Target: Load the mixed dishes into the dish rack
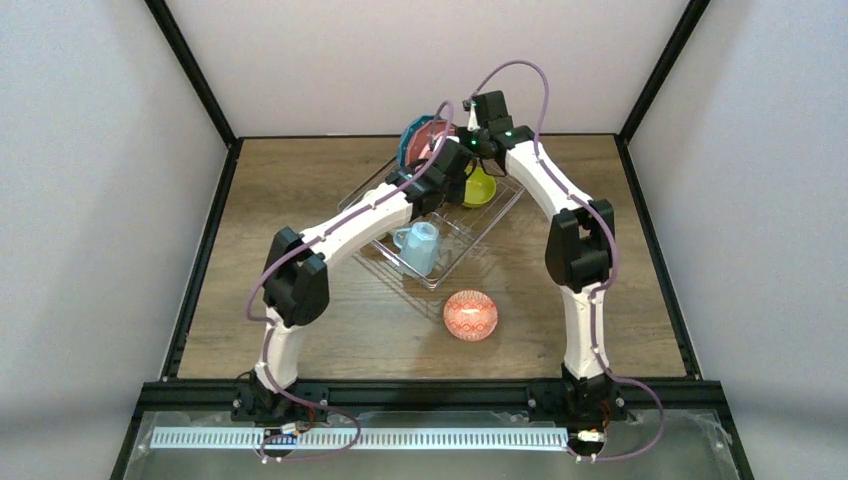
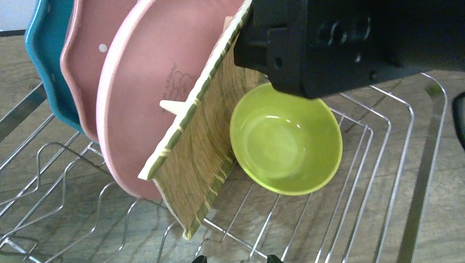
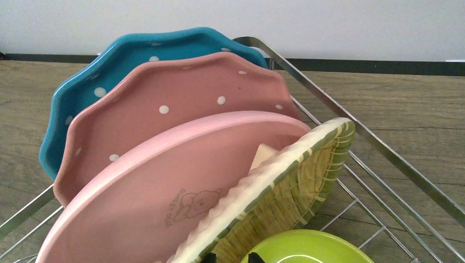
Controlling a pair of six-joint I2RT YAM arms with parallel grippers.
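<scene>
Near the back of the wire rack (image 1: 465, 255), a blue plate (image 2: 50, 82), a dotted pink plate (image 2: 96, 49) and a smooth pink plate (image 2: 131, 126) stand on edge. A woven basket (image 2: 186, 181) leans tilted beside the smooth plate. The green bowl (image 2: 285, 142) sits right of the basket. A light blue cup (image 1: 420, 248) is in the rack's front part; an orange patterned bowl (image 1: 470, 316) lies on the table. My left gripper is open over the wires, empty. My right gripper has its tips apart by the basket and bowl; contact is unclear.
The right gripper's black body (image 2: 351, 49) crosses above the green bowl, close to the left arm. A metal rail (image 3: 384, 153) bounds the rack. Bare table (image 1: 230, 270) lies to the left, with more at right.
</scene>
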